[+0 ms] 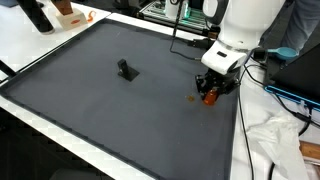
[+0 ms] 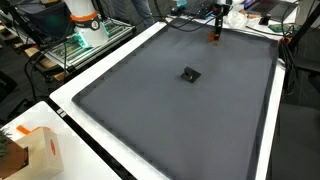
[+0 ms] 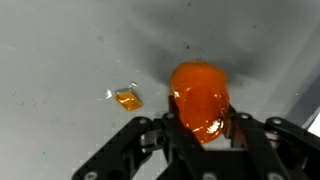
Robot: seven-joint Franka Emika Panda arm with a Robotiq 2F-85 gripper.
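Observation:
An orange, glossy object (image 3: 200,98) fills the space between my gripper's fingers in the wrist view. In exterior view 1 the gripper (image 1: 210,94) is low over the grey table, near its right edge, shut on that object. A small orange piece (image 3: 128,99) lies on the table to the left of the held object. Toward the middle of the table stands a small black object (image 1: 127,70), also seen in exterior view 2, apart from the gripper. The underside of the held object is hidden.
The grey tabletop (image 2: 170,115) is mostly bare. Crumpled white plastic (image 1: 275,140) and dark cables lie just beyond its edge near the arm. An orange-and-white item (image 1: 72,14) stands off the table's far left corner.

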